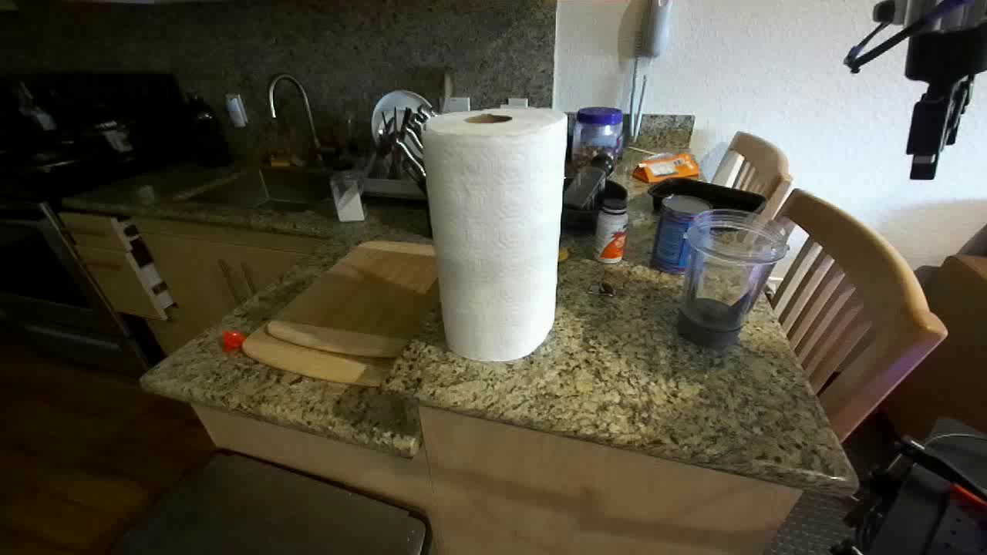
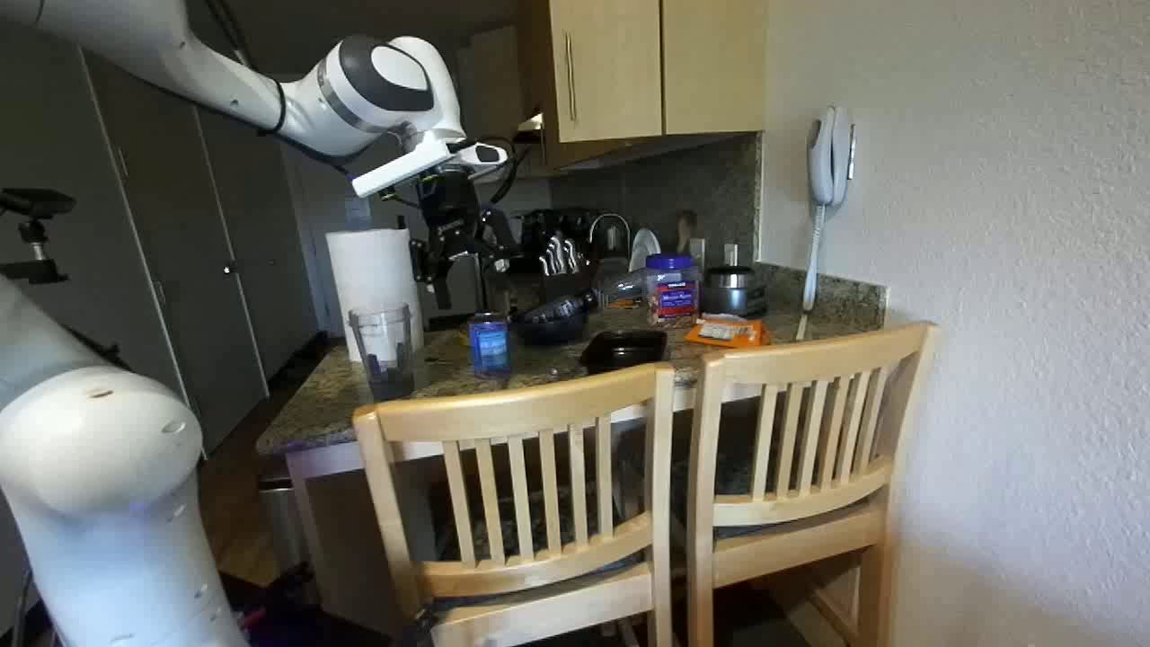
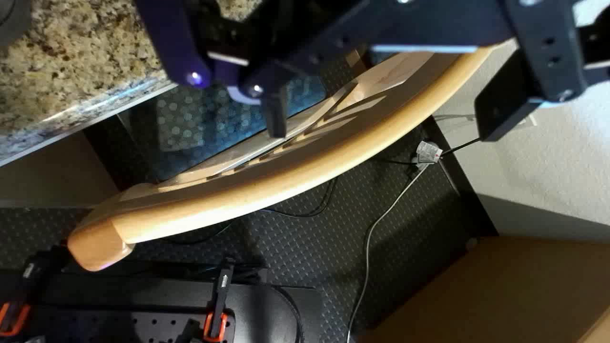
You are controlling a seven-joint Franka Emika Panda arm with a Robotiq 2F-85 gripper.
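My gripper is open, its two dark fingers (image 3: 276, 117) wide apart with nothing between them. Below it, the wrist view shows a wooden chair back (image 3: 274, 191) and the floor. In exterior view 1 the gripper (image 1: 932, 153) hangs at the upper right, clear of the counter. A tall white paper towel roll (image 1: 495, 240) stands upright on the granite counter. To its right are a clear plastic cup (image 1: 726, 282) with a dark base, a blue can (image 1: 675, 236) and a white bottle (image 1: 611, 233) with an orange label.
Two chairs (image 2: 517, 415) line the counter's seating side. A black tray (image 2: 625, 349), an orange packet (image 2: 729, 331) and a purple-lidded jar (image 2: 673, 291) sit towards the wall. Cutting boards (image 1: 361, 296) lie left of the roll. The counter's front right (image 1: 629, 398) is bare.
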